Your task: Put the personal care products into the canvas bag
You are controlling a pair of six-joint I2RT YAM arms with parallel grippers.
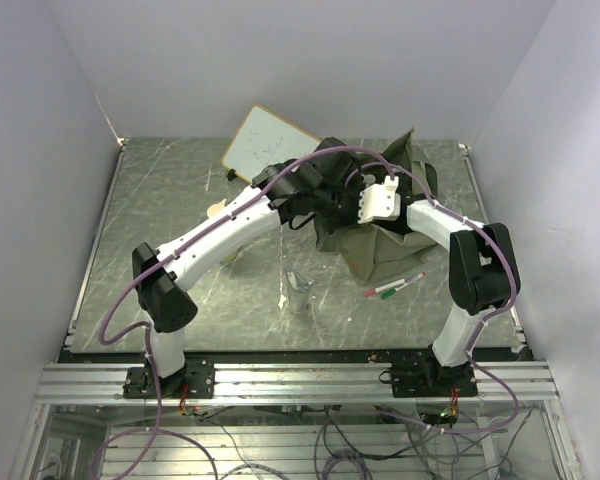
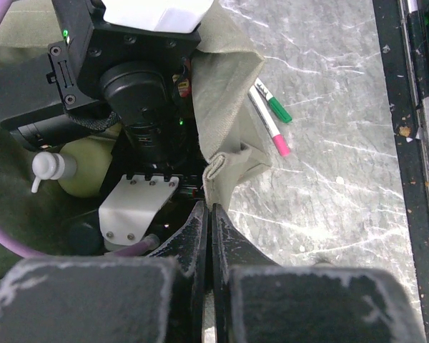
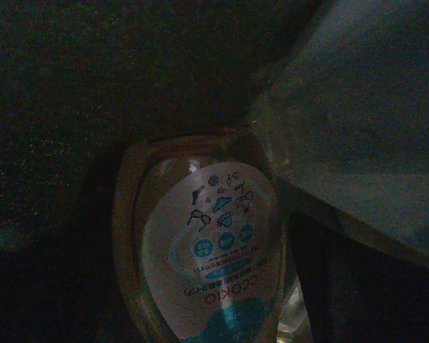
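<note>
The olive canvas bag (image 1: 375, 255) stands at the back right of the table. My left gripper is shut on the bag's fabric edge (image 2: 225, 143). My right gripper is down inside the bag, mostly hidden; its dark wrist view shows a clear bottle with a white-and-blue COOKIO label (image 3: 214, 250) close up, and the fingers are hard to make out. In the left wrist view a pale yellow pump bottle (image 2: 86, 168) lies in the bag beside the right arm's wrist.
Pink and green markers (image 1: 390, 290) lie before the bag. A crumpled silvery pouch (image 1: 298, 290) stands at front centre, a whiteboard (image 1: 265, 145) at the back. A small beige item (image 1: 216, 208) is partly behind the left arm. The left of the table is clear.
</note>
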